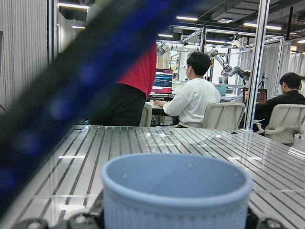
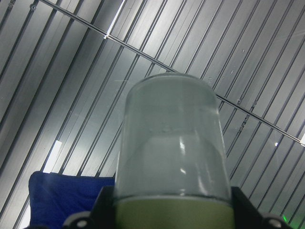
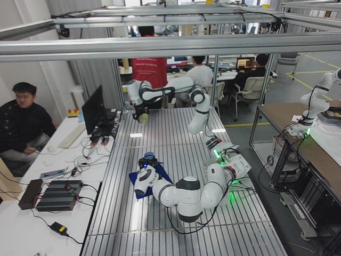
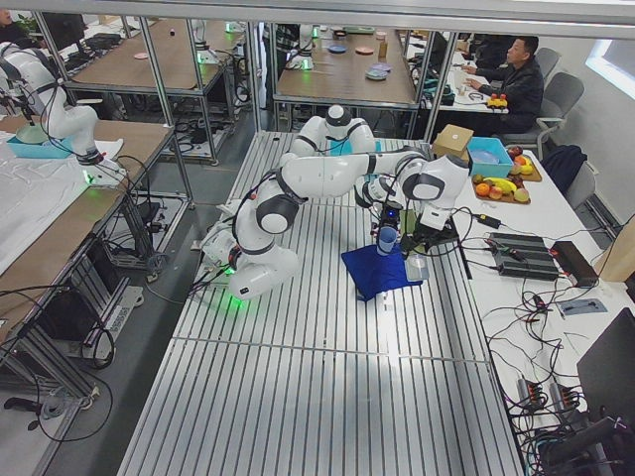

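A light blue ribbed cup (image 1: 175,210) fills the bottom of the left wrist view, held low over a dark blue cloth (image 4: 372,273) by my left gripper (image 3: 148,160), which is shut on it. A translucent container (image 2: 171,138) with a greenish base is in my right gripper (image 3: 141,114), shut on it, raised at the far end of the slatted table in the camera left view. The cloth (image 2: 66,195) lies flat below it in the right wrist view.
The slatted metal table (image 4: 327,407) is clear around the cloth. A desk with black boxes (image 3: 58,194), cables and a monitor (image 3: 93,114) runs along one side. Aluminium frame bars cross overhead.
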